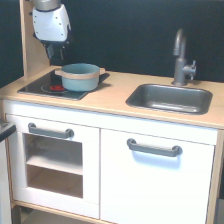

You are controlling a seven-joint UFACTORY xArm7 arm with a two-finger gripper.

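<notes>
A blue-grey pot (pixel 80 78) with light-coloured handles stands on the dark cooktop (pixel 45 88) of a toy kitchen. My white arm comes in from the top left, its dark gripper (pixel 57 50) hanging above and a little left of the pot, apart from it. The fingers are too small and dark against the wall to show whether they are open or shut, and nothing held can be made out.
To the right, an empty-looking grey sink (pixel 170 98) has a tall tap (pixel 181 58) behind it. Bare wooden counter (pixel 118 88) lies between pot and sink. Below are cabinet doors with grey handles (pixel 154 148); a wooden post (pixel 33 50) rises at the left.
</notes>
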